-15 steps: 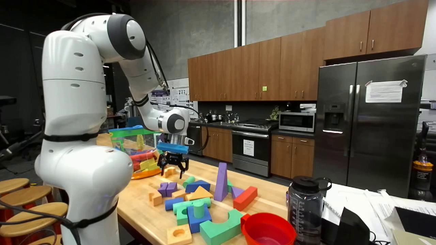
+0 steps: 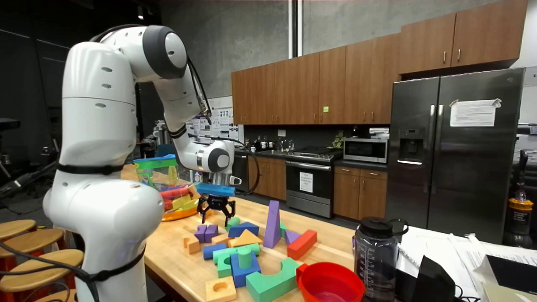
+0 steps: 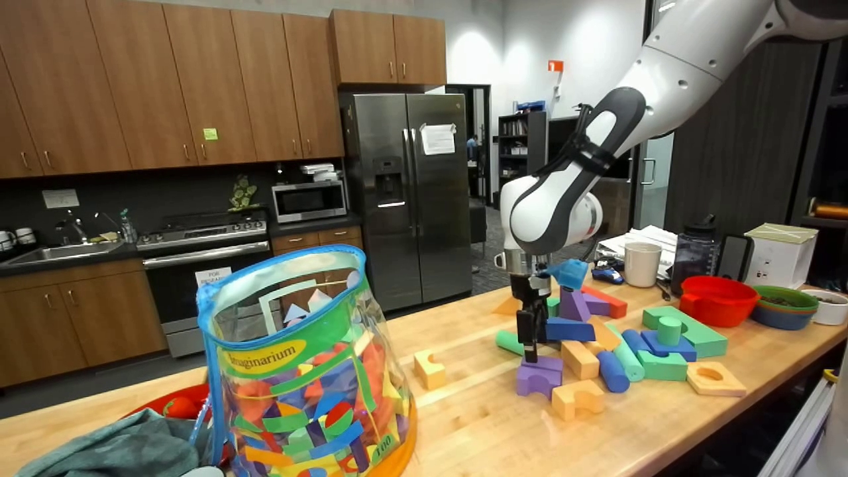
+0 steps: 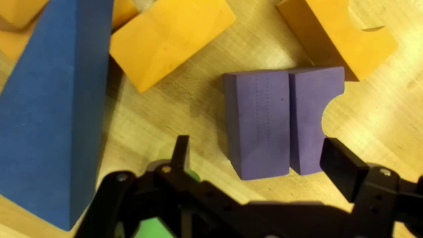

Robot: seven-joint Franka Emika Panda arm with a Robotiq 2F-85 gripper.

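Two purple blocks (image 4: 261, 125) stand side by side on the wooden table; the right-hand one has a curved notch. In the wrist view they lie ahead of my open gripper, within the span between its fingers, with nothing gripped. Exterior view 1 shows the gripper (image 2: 215, 221) low over the table, just behind the purple pair (image 2: 206, 233). Seen from exterior view 2, the gripper (image 3: 530, 354) overlaps the purple blocks (image 3: 540, 377); contact cannot be told. A blue wedge (image 4: 39, 111) lies right of the gripper, and a notched orange block (image 4: 345, 35) sits beside the purple pair.
A clear bag of blocks (image 3: 306, 397) stands at the table's left in exterior view 2. Toward the other end are a green arch (image 2: 274, 282), a red bowl (image 2: 329, 284) and a dark bottle (image 2: 375, 259). A tall purple wedge (image 2: 272, 224) rises nearby. Bare tabletop lies near the bag.
My gripper has come down and slightly to the right in exterior view 1, nearer the purple blocks. The blocks look unmoved.
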